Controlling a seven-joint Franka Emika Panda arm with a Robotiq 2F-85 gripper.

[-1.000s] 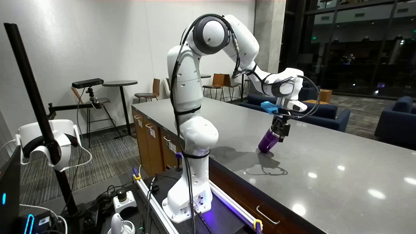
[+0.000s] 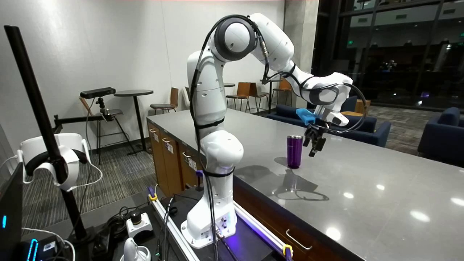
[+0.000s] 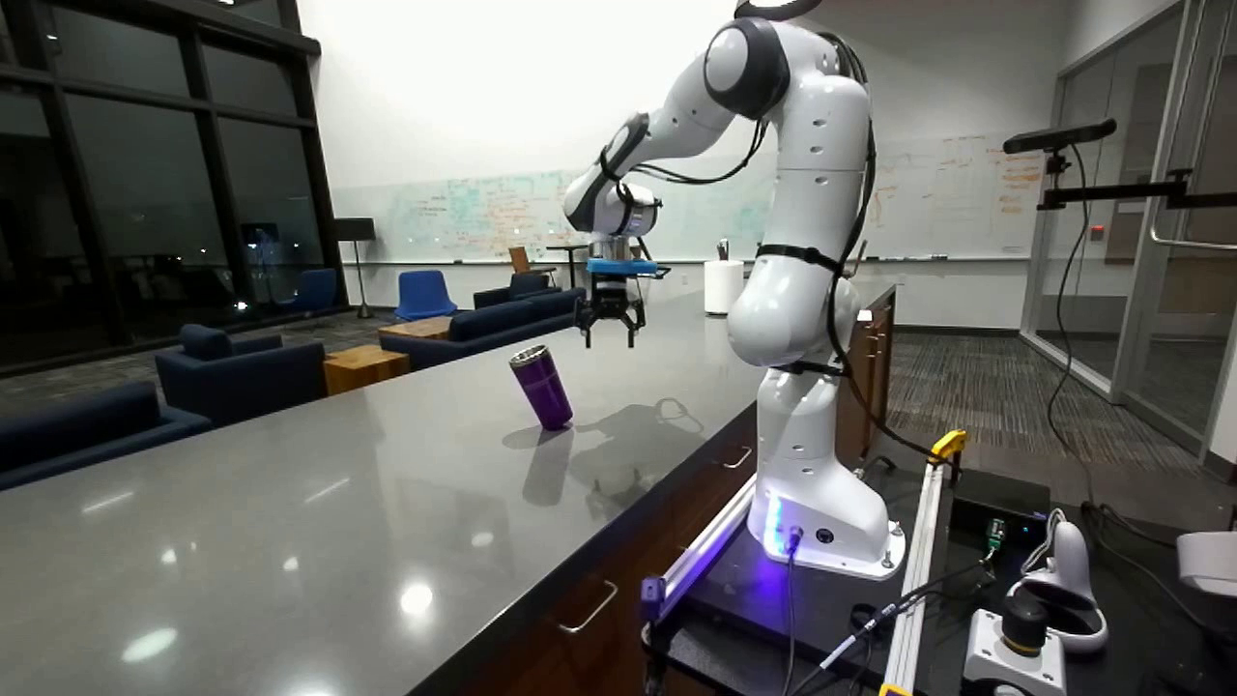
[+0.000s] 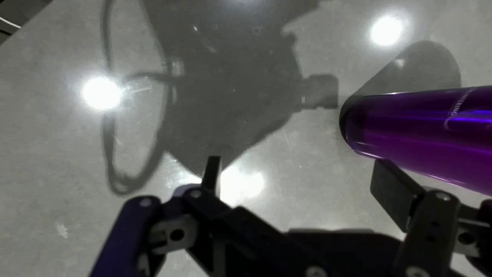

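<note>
A purple tumbler (image 3: pixel 541 389) with a silver rim stands with its base on the grey countertop. It leans to the left in exterior view 2 but looks nearly upright in exterior view 1. My gripper (image 3: pixel 610 342) hangs above the counter, apart from the tumbler there, its fingers open with nothing between them. In the wrist view, the tumbler (image 4: pixel 424 134) lies across the right edge, outside the gap, and the right finger (image 4: pixel 392 189) overlaps its lower outline. They do not touch. Its rim is out of the wrist view.
The grey countertop (image 2: pixel 361 191) is broad and clear around the tumbler. A white cylindrical container (image 3: pixel 724 286) stands farther back near the arm. Blue sofas (image 3: pixel 242 373) sit beyond the counter's far edge.
One second ago my gripper was at the top of the tumbler, which was tilted strongly. Now the gripper is away from it, up and to the right, and the tumbler looks more upright.
</note>
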